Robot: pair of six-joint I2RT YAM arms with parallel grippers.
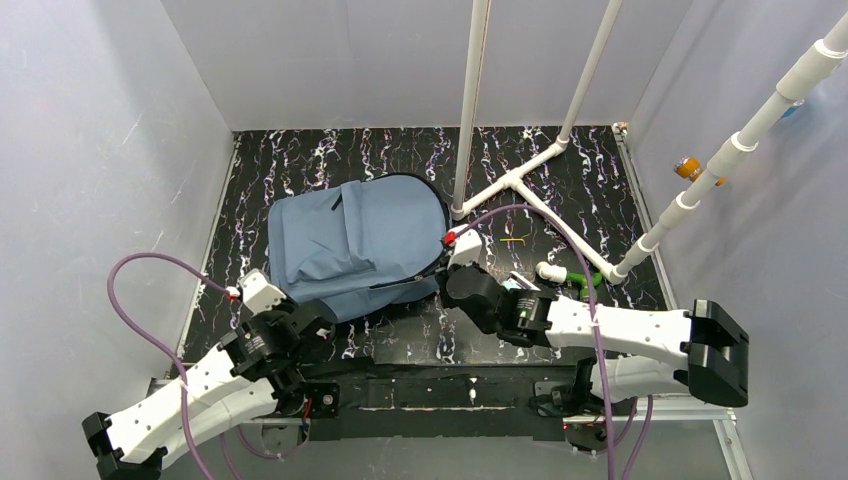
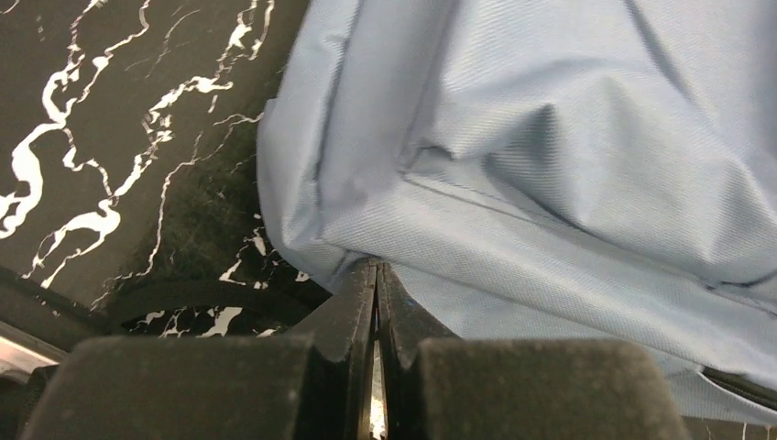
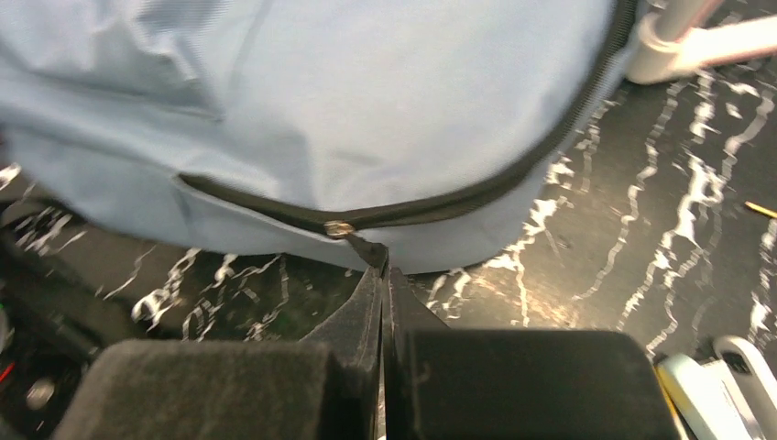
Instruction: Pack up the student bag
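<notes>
The blue-grey bag [image 1: 360,235] lies flat on the dark marbled table. In the right wrist view, my right gripper is shut on the zipper pull [image 3: 365,246], whose slider [image 3: 338,228] sits on the dark zipper [image 3: 458,203] along the bag's near edge. At the bag's near left corner, my left gripper is shut with its tips against the blue fabric [image 2: 366,206]; whether a thin fold of cloth is pinched between them is hard to see.
A white pipe frame [image 1: 513,180] stands right of the bag. Near my right arm lie a green-and-white object [image 1: 580,280] and a pale slim item [image 3: 701,390]. A small yellow stick [image 1: 511,239] rests farther back. Bare table lies beyond the bag.
</notes>
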